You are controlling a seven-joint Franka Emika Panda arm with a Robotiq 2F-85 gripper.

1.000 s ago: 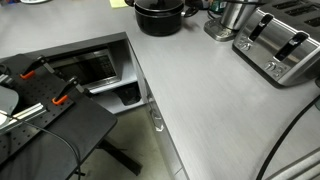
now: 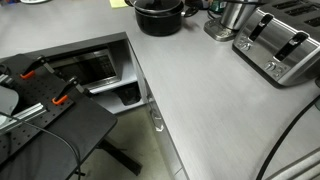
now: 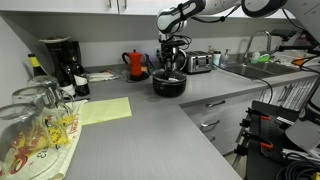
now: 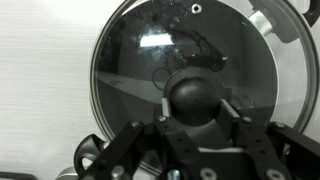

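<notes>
A glass lid (image 4: 135, 65) with a metal rim and a round black knob (image 4: 195, 98) fills much of the wrist view, above a black pot. My gripper has its fingers at either side of that knob and is shut on it. In exterior view 2 the black pot (image 3: 169, 88) stands on the counter with my gripper (image 3: 168, 62) just over it. Whether the lid touches the pot's rim all round, I cannot tell. Exterior view 1 shows only the lower part of the pot (image 2: 160, 22), its top cut off by the frame.
A steel toaster (image 2: 280, 42) stands right of the pot, with a metal kettle (image 2: 230, 17) between them. A red moka pot (image 3: 134, 66) is behind. Glasses on a patterned cloth and a yellow sheet (image 3: 100, 110) lie left. The grey counter (image 2: 205, 100) has free room.
</notes>
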